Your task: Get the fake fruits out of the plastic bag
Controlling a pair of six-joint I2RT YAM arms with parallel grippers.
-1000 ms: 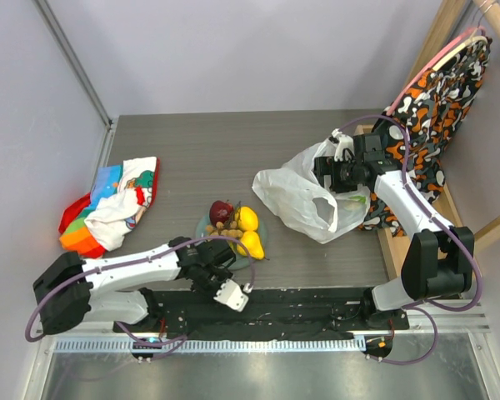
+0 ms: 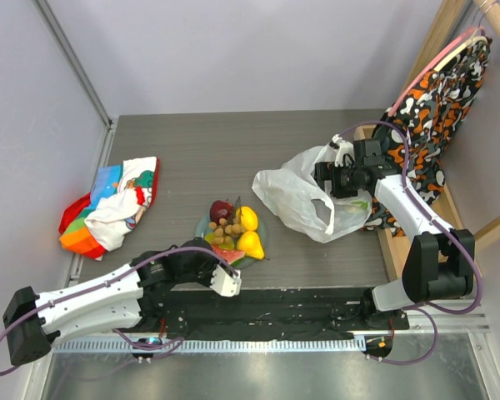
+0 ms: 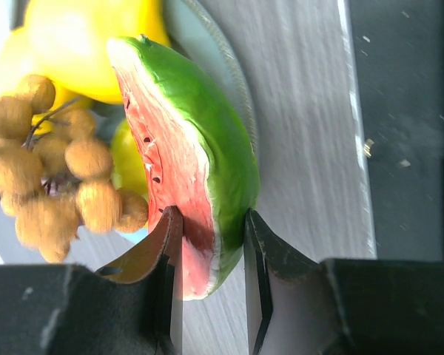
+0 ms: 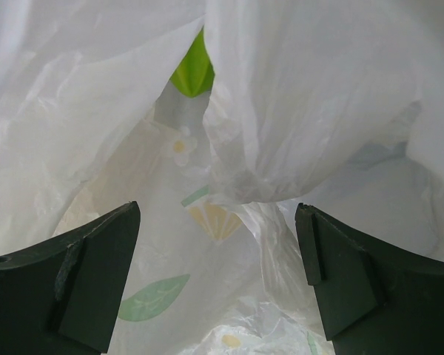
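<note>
A watermelon slice (image 3: 226,159) with green rind and red flesh is pinched between the fingers of my left gripper, which touch it on both sides. In the top view the slice (image 2: 232,254) lies over the front of the fruit plate (image 2: 255,261). Grape-like fruit (image 3: 89,159) and yellow fruit (image 3: 92,41) are beside it. My right gripper is open at the white plastic bag (image 2: 300,196), with film between and around its fingers. Something green (image 4: 193,70) shows through a gap in the film; what it is cannot be told.
A dark red fruit (image 2: 221,211) and a yellow pear (image 2: 251,244) sit on the plate. Colourful cloth (image 2: 117,200) lies at the table's left. Patterned fabric (image 2: 429,117) hangs at the right by a wooden box. Bare table (image 2: 208,146) stretches behind the plate.
The watermelon slice, not visible in the top view about a second ago, now shows over the plate's front edge at my left gripper. The left arm has moved left. The right arm moved slightly down and toward the front.
</note>
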